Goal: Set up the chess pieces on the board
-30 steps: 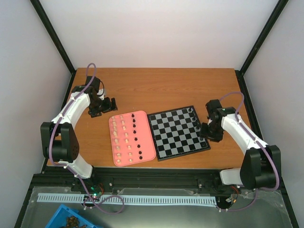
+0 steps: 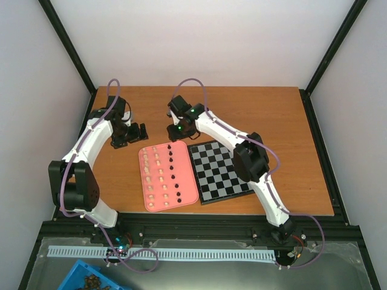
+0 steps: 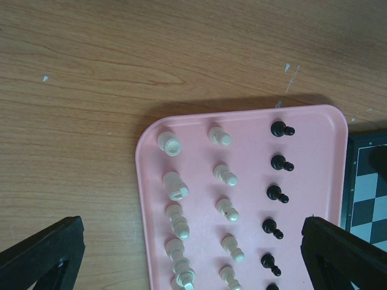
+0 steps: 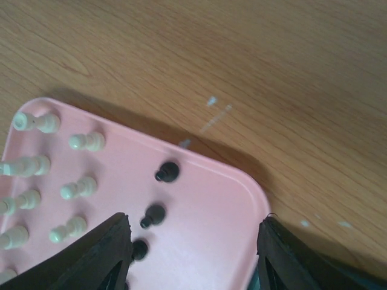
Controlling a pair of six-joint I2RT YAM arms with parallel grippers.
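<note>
The pink tray (image 2: 167,202) holds several white pieces and a column of black pawns (image 3: 277,162). Beside it on the right lies the checkered chessboard (image 2: 215,171), partly under my right arm. My left gripper (image 2: 137,134) stands open above the table just beyond the tray's back left. My right gripper (image 2: 180,135) is over the tray's back right corner, above the nearest black pawns (image 4: 167,172); its fingers are parted with nothing between them.
Bare table (image 2: 272,109) shows at the back and right. A blue bin (image 2: 78,278) with dark items sits below the table's front left, off the tabletop.
My right gripper has moved left from beside the chessboard's right edge to the tray's back right corner. The left arm has stayed still.
</note>
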